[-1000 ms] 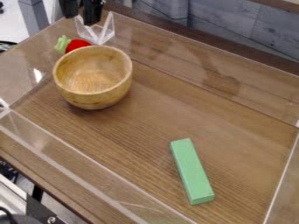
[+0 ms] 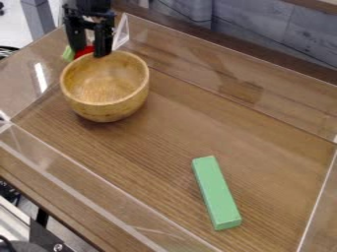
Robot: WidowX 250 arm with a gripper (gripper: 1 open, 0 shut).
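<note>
My gripper (image 2: 89,37) is low at the top left, its fingers open over a small red object (image 2: 83,51) with a green part (image 2: 67,52) just behind the far side of a wooden bowl (image 2: 104,87). The gripper partly hides the red object; whether it touches it is unclear. A clear plastic piece (image 2: 121,31) is beside the gripper on the right.
A long green block (image 2: 216,191) lies at the lower right of the wooden table (image 2: 224,98). The middle and right of the table are clear except for the green block. Dark space lies beyond the lower left edge.
My gripper has come down from the top edge onto the red object, which it now partly covers. The bowl and green block have not visibly moved.
</note>
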